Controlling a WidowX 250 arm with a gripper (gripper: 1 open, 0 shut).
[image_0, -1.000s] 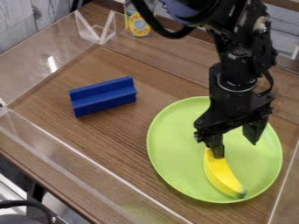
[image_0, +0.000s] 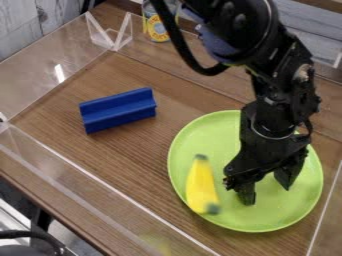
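My black gripper (image_0: 261, 179) is low over the right part of a green plate (image_0: 241, 217), its fingers open. A yellow banana (image_0: 202, 185) lies on the plate to the left of the fingers, apart from them and somewhat blurred.
A blue block (image_0: 116, 109) sits on the wooden table (image_0: 114, 170) to the left of the plate. A can (image_0: 156, 26) stands at the back. Clear plastic edges border the table on the left. The wood between block and plate is bare.
The banana has moved left from under the fingers toward the plate's left part and turned more upright in view. My gripper has moved slightly down.
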